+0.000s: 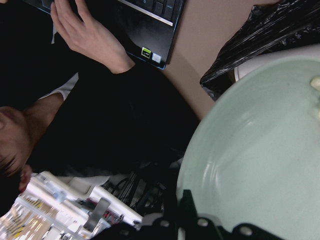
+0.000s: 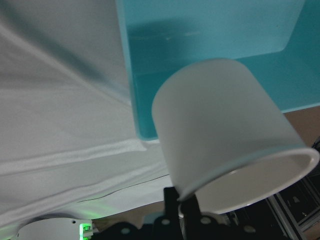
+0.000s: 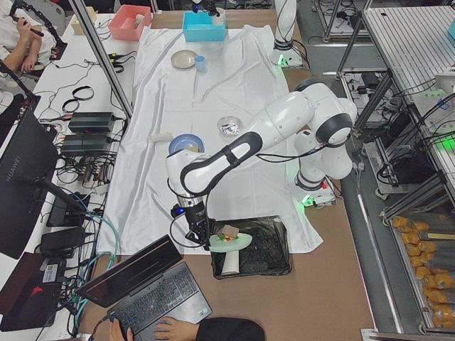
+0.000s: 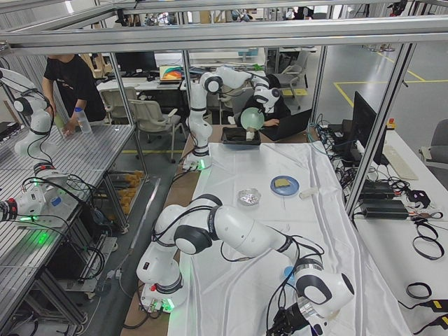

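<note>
My left gripper [image 3: 204, 236] is shut on the rim of a pale green plate [image 3: 235, 243], held tilted over a black-lined bin [image 3: 267, 252] with food scraps on it; a white cup [image 3: 230, 266] lies in the bin. In the left wrist view the plate [image 1: 250, 155] fills the right side. My right gripper is shut on the rim of a white cup [image 2: 225, 125], above a turquoise bin [image 2: 142, 100].
A blue plate [image 4: 285, 186] with a yellow sponge, a foil bowl [image 4: 250, 197], a beige plate [image 3: 183, 60] and a blue cup [image 3: 200, 64] are on the white cloth. A laptop and a person's hands [image 3: 170, 328] border the black bin.
</note>
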